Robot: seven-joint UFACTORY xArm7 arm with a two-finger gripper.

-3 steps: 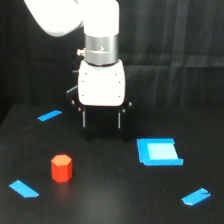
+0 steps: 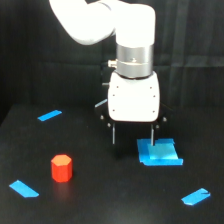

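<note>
My gripper (image 2: 133, 142) points down with its two thin fingers spread wide apart and nothing visible between them. Its right finger overlaps the left part of a blue-bordered square with a paler centre (image 2: 162, 153) on the right side of the dark table; their height difference is hard to judge. A red, six-sided block (image 2: 62, 168) stands upright at the front left, well away from the gripper.
Strips of blue tape lie on the dark surface: a back-left strip (image 2: 50, 115), a front-left strip (image 2: 24, 189) and a front-right strip (image 2: 196, 197). The middle foreground is bare. Dark curtains hang behind.
The arm and gripper have shifted right and somewhat lower, bringing the right finger over the blue-bordered square. The fingers remain apart, and the red block has not moved.
</note>
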